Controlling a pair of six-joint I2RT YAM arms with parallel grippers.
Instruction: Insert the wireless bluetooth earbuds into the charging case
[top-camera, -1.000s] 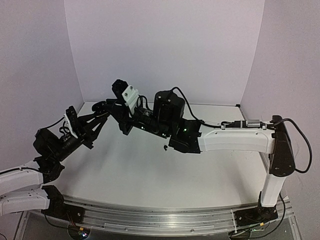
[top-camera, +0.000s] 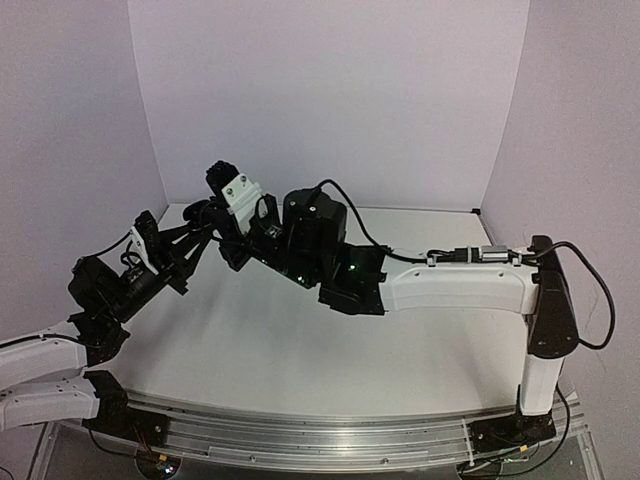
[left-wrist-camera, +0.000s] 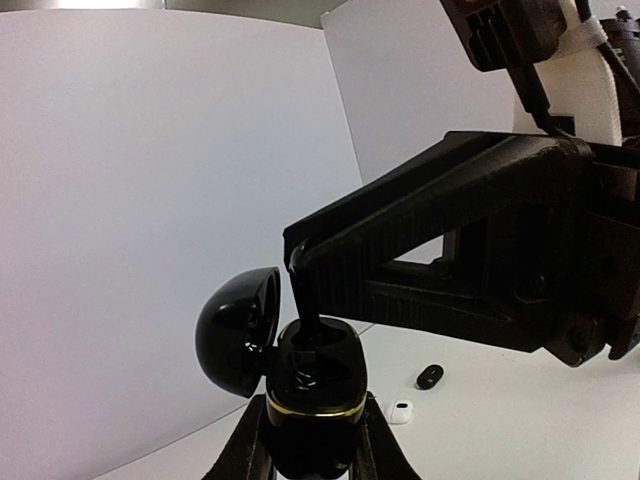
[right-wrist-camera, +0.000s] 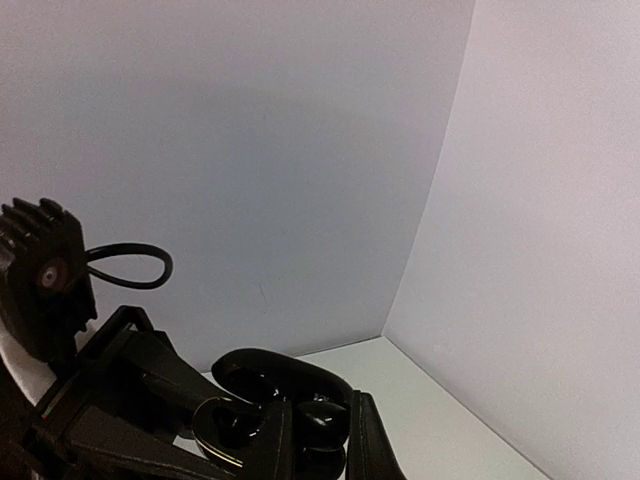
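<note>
The glossy black charging case (left-wrist-camera: 318, 375), with a gold line round it, stands with its rounded lid (left-wrist-camera: 236, 335) swung open. My left gripper is shut on its lower body. From the right, my right gripper reaches over the case, its fingertips down at the opening. In the right wrist view, a glossy black rounded surface (right-wrist-camera: 323, 424) shows between the right gripper's fingers (right-wrist-camera: 368, 435); whether it is an earbud or part of the case, I cannot tell. The slots inside are mostly hidden. In the top view, the arms meet left of centre.
On the white table lie a small black oval object (left-wrist-camera: 430, 377) and a small white object (left-wrist-camera: 401, 412), apart from the case. In the top view, the right arm crosses above the table (top-camera: 300, 360); its front part is bare. Pale walls enclose the back and sides.
The right arm has shifted left and slightly down in the top view, bringing its gripper closer in over the case. The left arm has stayed almost still.
</note>
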